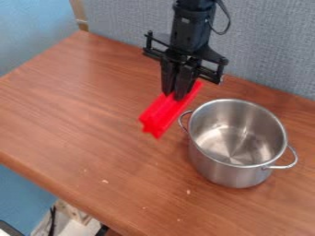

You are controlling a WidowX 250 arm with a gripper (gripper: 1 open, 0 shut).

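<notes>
A bright red elongated block [165, 113] slants from upper right to lower left beside the pot, its upper end at my black gripper [180, 85]. The fingers close around that upper end, so the gripper looks shut on it. Whether the block's lower end touches the table is unclear. A steel pot [237, 145] with two side handles stands on the wooden table [87, 120], just right of the block.
Grey padded wall runs behind the table. The left half of the tabletop is bare. The table's left edge borders a light blue surface [25, 194], with cables and fittings at the bottom left.
</notes>
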